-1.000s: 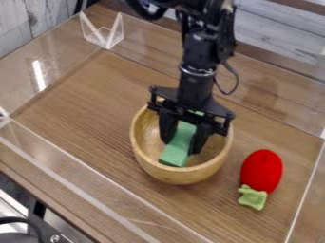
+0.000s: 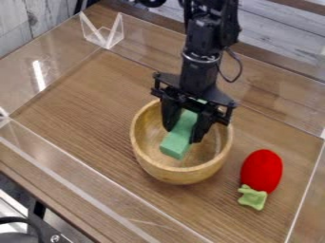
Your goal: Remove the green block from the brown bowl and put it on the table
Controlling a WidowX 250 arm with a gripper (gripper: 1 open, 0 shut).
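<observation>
The green block (image 2: pixel 180 136) is tilted, its upper end between the fingers of my black gripper (image 2: pixel 185 123), which is shut on it. It appears over the inside of the brown bowl (image 2: pixel 189 174), in front of the bowl's back wall. Whether its lower end still touches the bowl floor, I cannot tell. My gripper's body hides part of the bowl's back rim.
To the bowl's right lie a red object (image 2: pixel 261 172) and a light green piece (image 2: pixel 253 197). A clear, wire-like object (image 2: pixel 103 31) stands at the far left. The wooden table (image 2: pixel 89 100) is otherwise bare left of the bowl.
The gripper has risen. Now the block sits higher in the view, held at its upper end. The bowl and red object stayed put.
</observation>
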